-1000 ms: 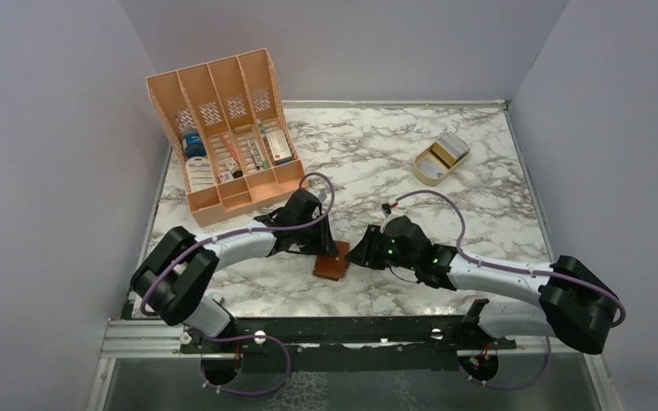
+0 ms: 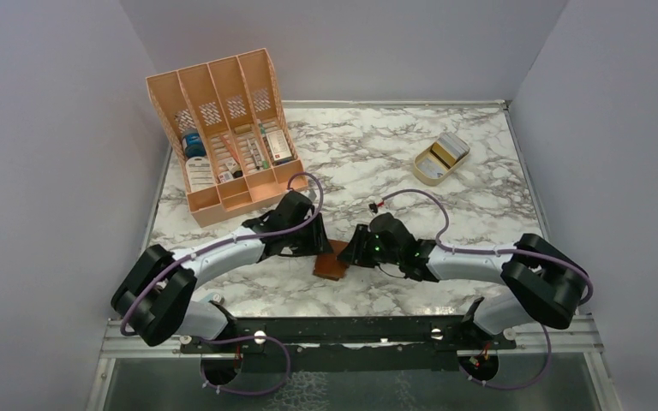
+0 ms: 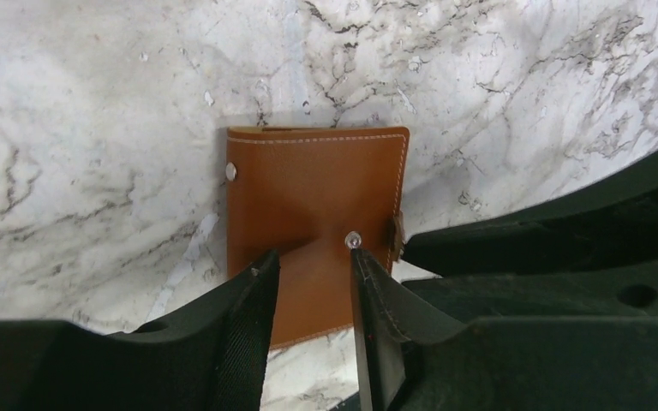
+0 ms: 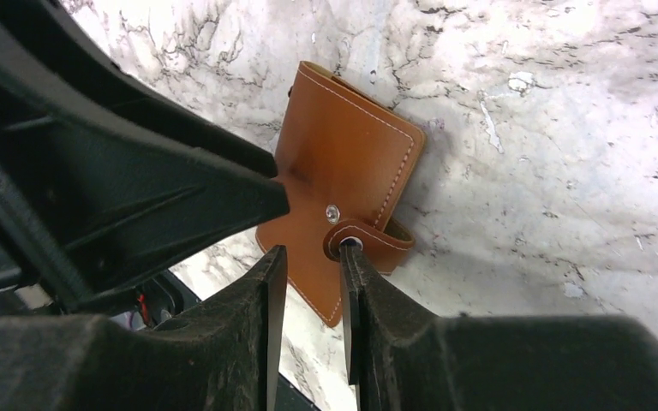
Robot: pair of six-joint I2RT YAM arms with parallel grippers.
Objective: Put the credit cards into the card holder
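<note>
The brown leather card holder lies flat at the front middle of the table. Its short strap is undone and curls up at the edge, beside a silver snap stud on the cover. Over the cover is my left gripper, part open with nothing visible between its fingers. My right gripper is part open too; one fingertip overlaps the strap's end, and whether they touch I cannot tell. At the back right, a cream container holds flat card-like pieces.
An orange compartment box with bottles and small packages stands at the back left. Bare marble table lies between it and the cream container. Both arms are close together at the card holder.
My right gripper has shifted left, onto the holder's right edge. The left gripper has drawn slightly to the left. The card holder stays in place.
</note>
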